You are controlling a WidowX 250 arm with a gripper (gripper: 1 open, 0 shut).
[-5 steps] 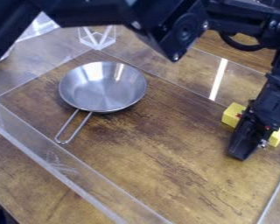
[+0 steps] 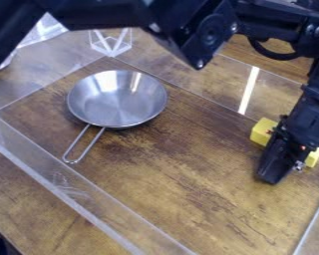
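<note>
My black gripper (image 2: pixel 274 167) is low at the right side of the wooden table, directly in front of a yellow block (image 2: pixel 265 130), which it partly hides. The gripper looks shut; I cannot see anything between its fingers. The block shows on both sides of the gripper body.
A steel pan (image 2: pixel 117 98) with a wire handle sits left of centre on the wooden table (image 2: pixel 149 199). Clear acrylic strips and panels border the left, back and right. The middle and front of the table are clear.
The gripper has shifted very slightly over the last second; the pan stays where it was.
</note>
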